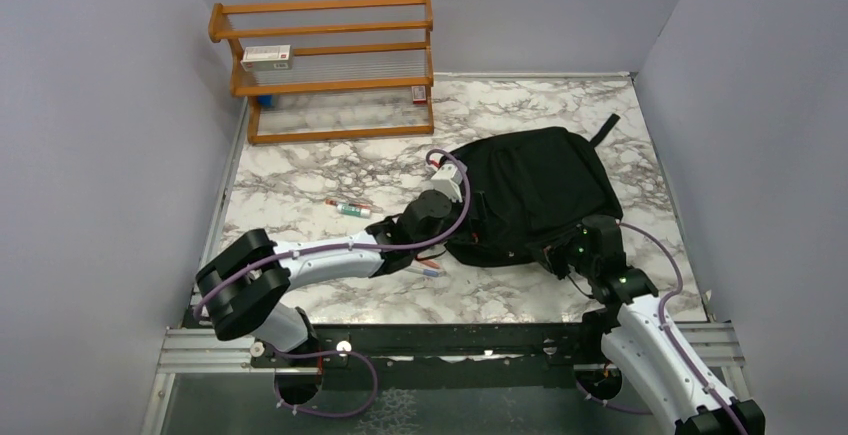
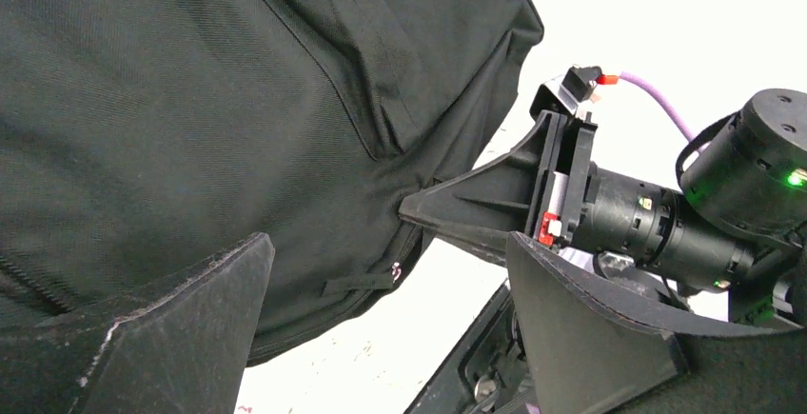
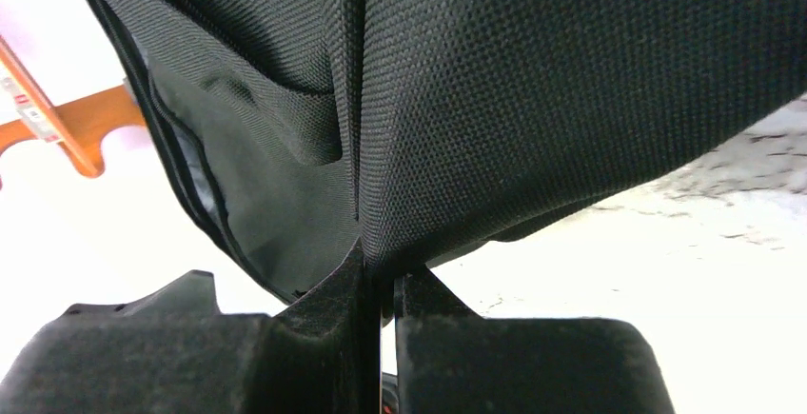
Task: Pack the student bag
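Observation:
A black fabric bag (image 1: 535,180) lies on the right half of the marbled table. Over its left edge, my left gripper (image 1: 478,217) is open. Between its wide-set fingers the left wrist view (image 2: 392,243) shows no held item, only the bag's front part below with a zip pull (image 2: 396,271). At the bag's front right edge my right gripper (image 1: 550,253) is shut on a fold of the black fabric (image 3: 419,147), which rises from its fingertips in the right wrist view. Whether the bag's mouth stands open is hard to tell.
Left of the bag lie a glue stick (image 1: 353,210) and pens (image 1: 428,269), partly hidden by my left arm. A wooden shelf (image 1: 340,86) at the back left holds a white box (image 1: 267,57) and a small red box (image 1: 418,95). The front left table is clear.

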